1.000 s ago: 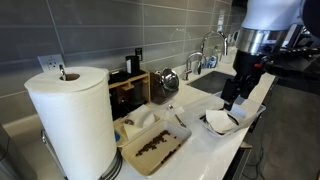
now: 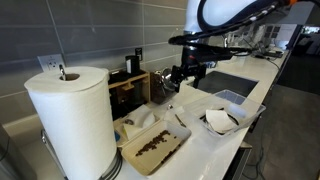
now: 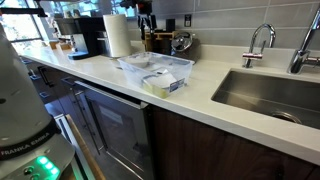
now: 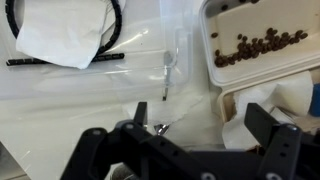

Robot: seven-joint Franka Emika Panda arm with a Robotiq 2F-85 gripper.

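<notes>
My gripper (image 2: pixel 183 78) hangs over the counter between the clear bin and the bean tray, near the back wall. Its fingers stand wide apart in the wrist view, the two dark fingers (image 4: pixel 100 155) at the lower edge with nothing held between them. Below it on the counter lies a small shiny metal utensil (image 4: pixel 160 128), partly hidden at the bottom edge. A beige tray (image 2: pixel 138 161) holds scattered dark brown beans (image 2: pixel 160 145). The clear plastic bin (image 3: pixel 180 70) contains a white cloth or paper (image 4: pixel 65 30) and a black cord (image 4: pixel 75 61).
A big paper towel roll (image 2: pixel 75 125) stands at the left. Behind the tray are a wooden rack (image 2: pixel 125 98) and a round metal item (image 2: pixel 163 87) by the wall. A crumpled white cloth or paper (image 4: pixel 265 105) lies next to the tray. The sink (image 3: pixel 270 95) is farther along the counter.
My arm has swung from above the clear bin leftward in exterior view 1, toward the wall and the tray side. The bin, tray and towel roll have stayed put.
</notes>
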